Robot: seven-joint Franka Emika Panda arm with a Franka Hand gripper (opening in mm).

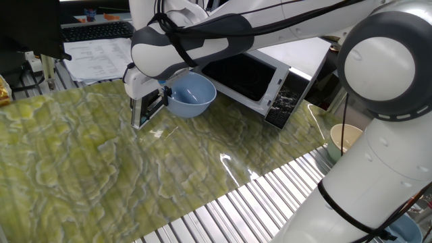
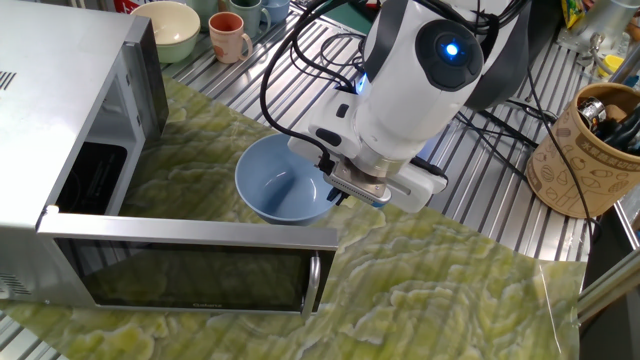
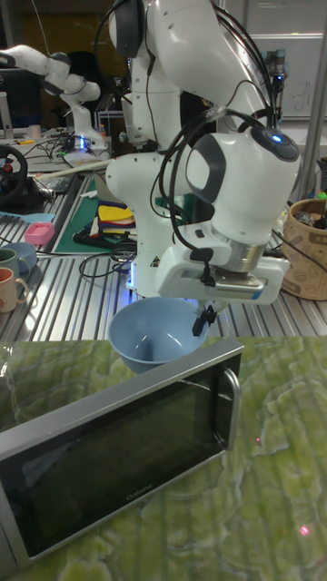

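Note:
A light blue bowl [image 2: 284,180] stands upright, with its inside empty apart from a shadow, close to the open microwave door [image 2: 190,265]. My gripper [image 3: 204,319] points down at the side of the bowl away from the microwave, its dark fingertips by the rim. In the first exterior view, the gripper [image 1: 163,96] sits at the bowl's left edge and the arm hides part of it. The fingers look close together, but whether the rim lies between them cannot be made out. The microwave body [image 2: 60,60] is at the left of the second exterior view.
A cream bowl [image 2: 168,30] and a pink mug [image 2: 229,37] stand behind the microwave. A brown utensil bucket [image 2: 580,160] is at the far right. The green marbled mat [image 1: 74,162] is largely clear. The door's handle [image 3: 233,407] sticks out near the gripper.

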